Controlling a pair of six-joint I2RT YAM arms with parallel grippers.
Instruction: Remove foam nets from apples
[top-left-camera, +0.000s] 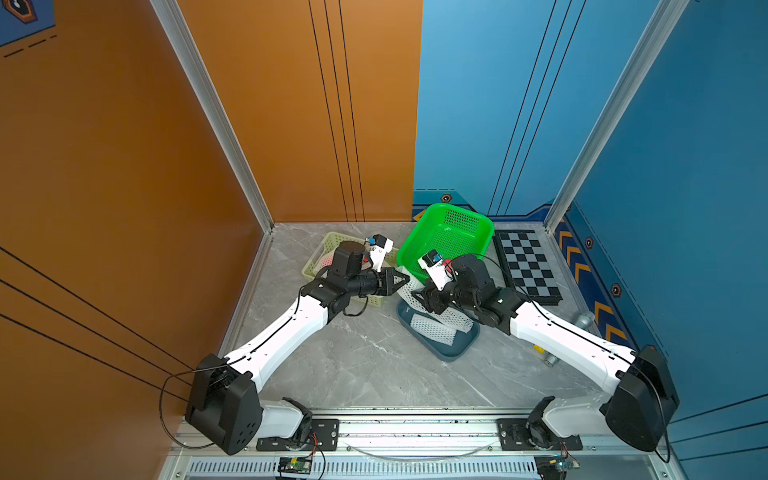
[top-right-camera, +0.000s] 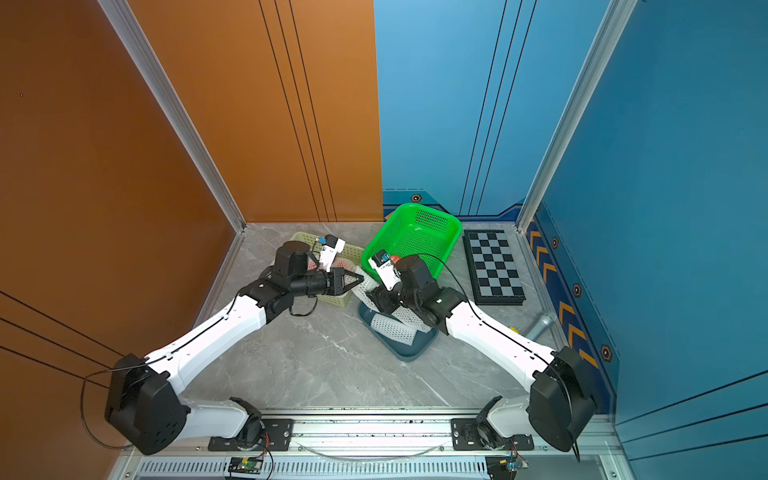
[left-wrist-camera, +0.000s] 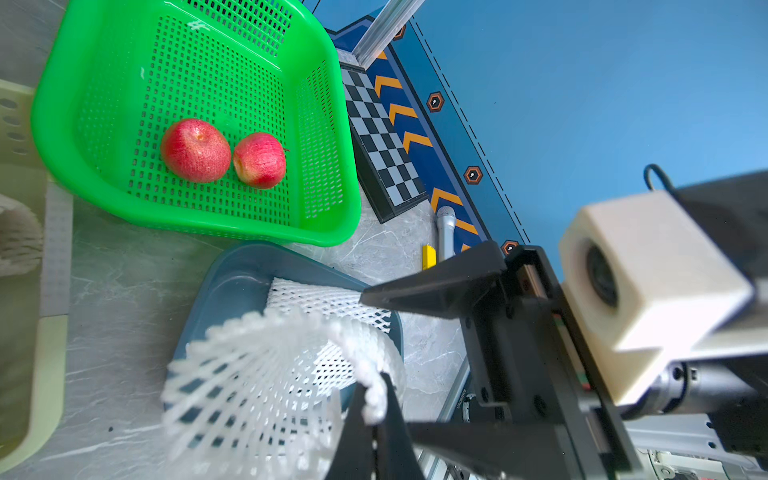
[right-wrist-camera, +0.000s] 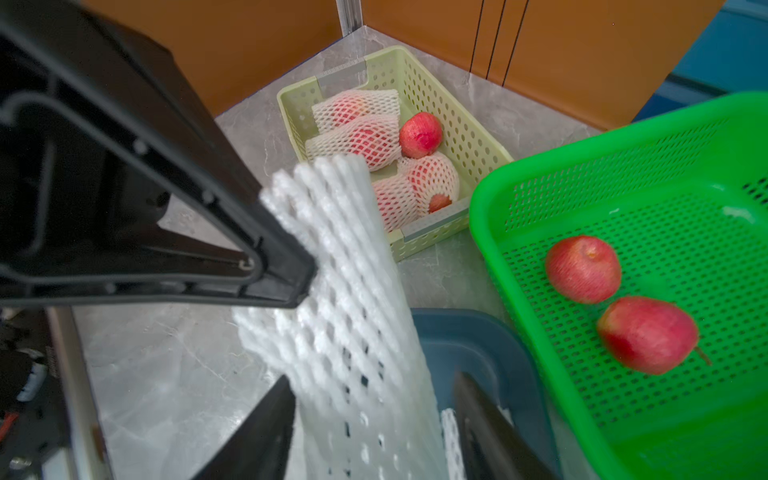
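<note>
A white foam net (left-wrist-camera: 264, 384), empty, hangs with its upper rim pinched by my left gripper, which is shut on it. In the right wrist view the same net (right-wrist-camera: 352, 336) stretches down from one dark finger (right-wrist-camera: 276, 268) of the left gripper. My right gripper has its fingers parted, the net's lower part showing between them. Two bare red apples, one (right-wrist-camera: 584, 269) beside the other (right-wrist-camera: 648, 334), lie in the green basket (right-wrist-camera: 524, 320). Netted apples (right-wrist-camera: 364, 144) and one uncovered apple (right-wrist-camera: 421, 134) sit in the pale yellow basket (right-wrist-camera: 480, 148).
Below both grippers stands a blue-grey tray (top-left-camera: 448, 352) with loose foam nets (top-left-camera: 432, 329) in it. A black-and-white checkered board (top-left-camera: 528, 264) lies right of the green basket. The front of the table is clear.
</note>
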